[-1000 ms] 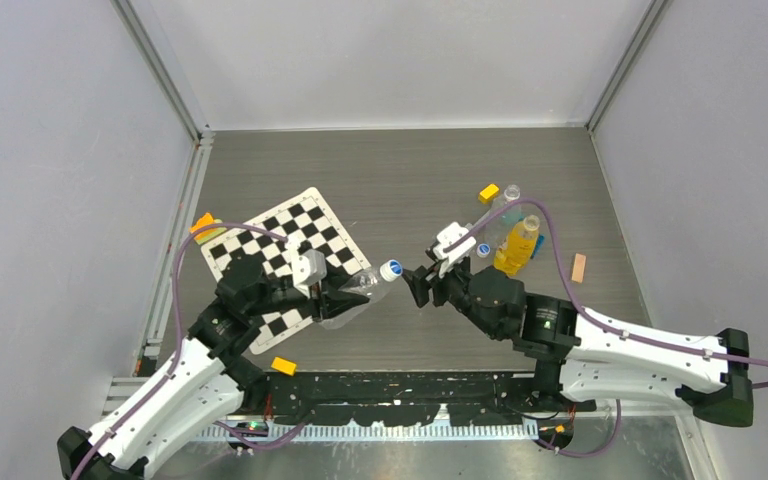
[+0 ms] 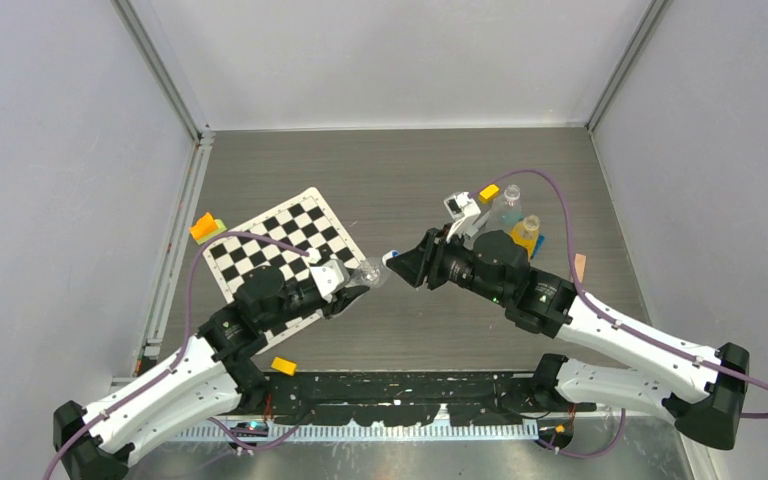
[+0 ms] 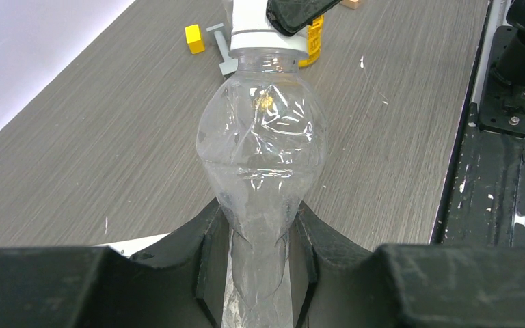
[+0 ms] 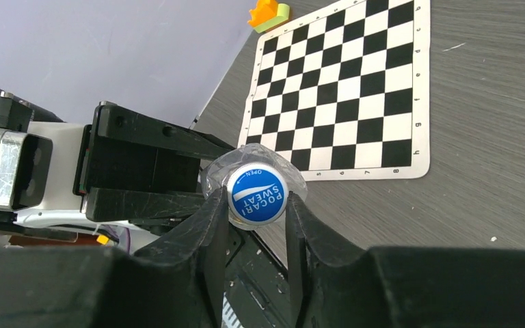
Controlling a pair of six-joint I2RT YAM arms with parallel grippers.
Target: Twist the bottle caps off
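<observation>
A clear, crumpled plastic bottle (image 3: 263,140) with a white cap (image 3: 251,31) rises between the fingers of my left gripper, which is shut on its narrow part. From the right, my right gripper reaches the neck end. There, the cap's blue "Pocari Sweat" top (image 4: 258,195) faces the right wrist camera, with a fingertip close against each side; how firmly they press does not show. In the top view the bottle (image 2: 371,272) is tilted above the chessboard's right edge, and the right fingers largely cover the cap (image 2: 390,256).
Behind the right arm stand a clear bottle (image 2: 506,205) and a yellow one (image 2: 527,231). A yellow block (image 2: 489,193) lies beside them, a wooden block (image 2: 580,266) farther right. The chessboard (image 2: 312,195) lies under the left arm. The table's back middle is free.
The left gripper, holding the bottle, has shifted slightly back from its place one second ago.
</observation>
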